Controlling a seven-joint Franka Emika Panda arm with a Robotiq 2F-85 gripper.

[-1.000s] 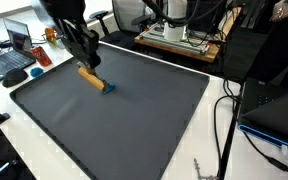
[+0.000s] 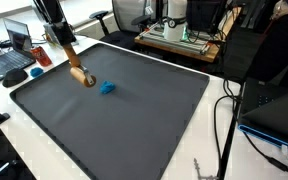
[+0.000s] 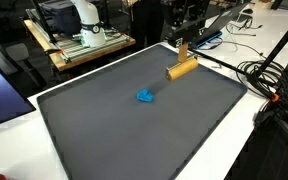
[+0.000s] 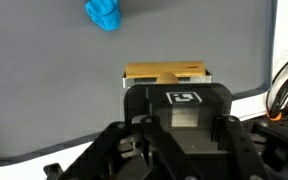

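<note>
My gripper [image 2: 66,40] is shut on a light wooden mallet-like piece [image 2: 81,74], whose crosswise head hangs below the fingers. In exterior view 2 the wooden piece [image 3: 182,70] appears just above the far right part of the grey mat, though any contact with it is hard to judge. Ahead of my gripper in the wrist view, the wooden head [image 4: 166,69] shows with a short stem running back towards the fingers. A small crumpled-looking blue object [image 3: 144,96] lies on the mat, apart from the wooden piece.
The grey mat [image 2: 134,125] is otherwise bare, with wide free room. Black cables [image 3: 264,75] and dark equipment stand beyond its right edge in exterior view 2. A red round item [image 2: 40,56] and a blue one [image 2: 36,72] sit near a laptop-like device [image 2: 2,65].
In exterior view 1 the arm and wooden piece have moved left and up, away from the blue object. The blue object, partly covered before, now shows clear.
</note>
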